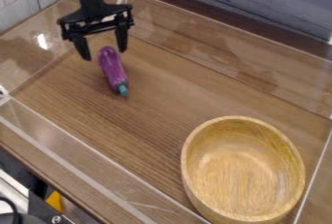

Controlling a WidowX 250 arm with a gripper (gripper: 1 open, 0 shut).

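My black gripper (96, 42) reaches down from the top left over the wooden table, open, its fingers spread just above and left of the upper end of a long purple object (112, 69) with a teal tip at its lower end. A large empty yellow bowl (243, 170) stands at the bottom right.
The middle and back right of the table (208, 73) are clear. A grey wall runs along the back right. The table's edge is at the lower left, with dark cables beyond it.
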